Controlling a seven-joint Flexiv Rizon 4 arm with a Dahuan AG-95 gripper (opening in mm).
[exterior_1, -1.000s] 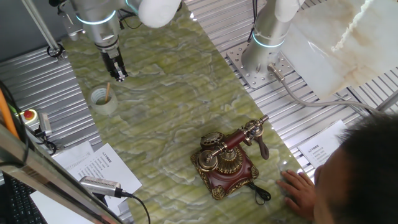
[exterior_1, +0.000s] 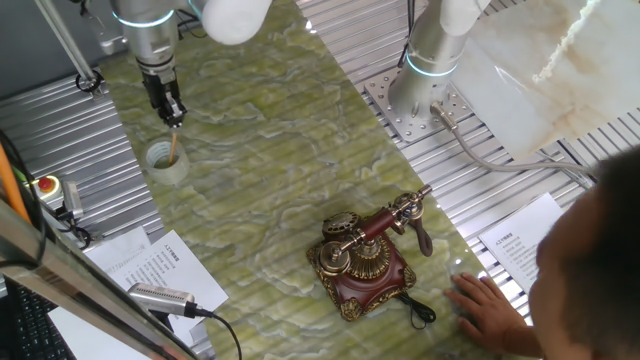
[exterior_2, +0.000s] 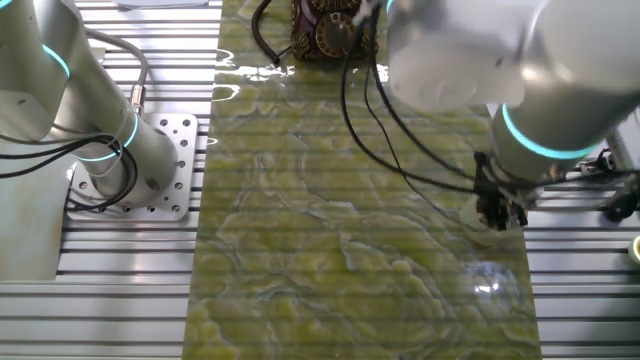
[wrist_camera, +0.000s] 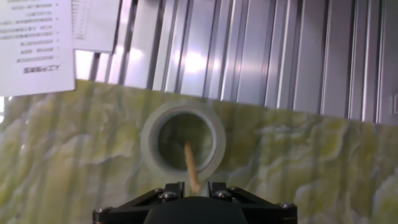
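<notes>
A thin wooden stick (exterior_1: 173, 148) leans inside a whitish roll of tape (exterior_1: 168, 176), which rests on the green marbled sheet. My gripper (exterior_1: 175, 122) hangs just above the stick's upper end. In the wrist view the roll (wrist_camera: 149, 140) lies ahead of the gripper, and the stick (wrist_camera: 190, 163) points back toward the gap between the fingers. Those fingers stand apart, with room visible on both sides of the stick, so the gripper looks open. Exterior view 2 shows the gripper (exterior_2: 503, 215) largely covering the roll (exterior_2: 478, 225).
An ornate red-and-gold telephone (exterior_1: 362, 262) occupies the near part of the green sheet (exterior_1: 260, 110). Beside it rests a person's hand (exterior_1: 488, 312). My own arm's base (exterior_1: 415, 95) stands to the right. Papers (exterior_1: 170, 275) lie at the left; the sheet's middle is clear.
Over the last second my gripper has moved left in exterior view 1, to over the stick. Roll and telephone have stayed put. The person's head has shifted.
</notes>
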